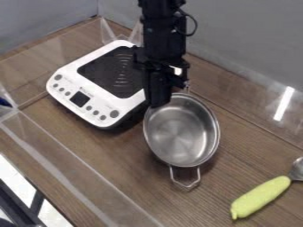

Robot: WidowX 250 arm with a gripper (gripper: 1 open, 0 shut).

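Note:
A steel pot [183, 137] with wire handles rests on the wooden counter right of the white induction cooktop [89, 106]. My black gripper [159, 96] points down at the pot's back-left rim, between pot and cooktop. Its fingertips are dark and small, so whether anything is between them is hard to see; it looks shut.
A pale yellow-green vegetable [260, 196] lies at the front right, with a metal utensil [296, 168] beside it. A wall runs along the back. Clear plastic panels edge the left side. The counter in front of the cooktop is bare.

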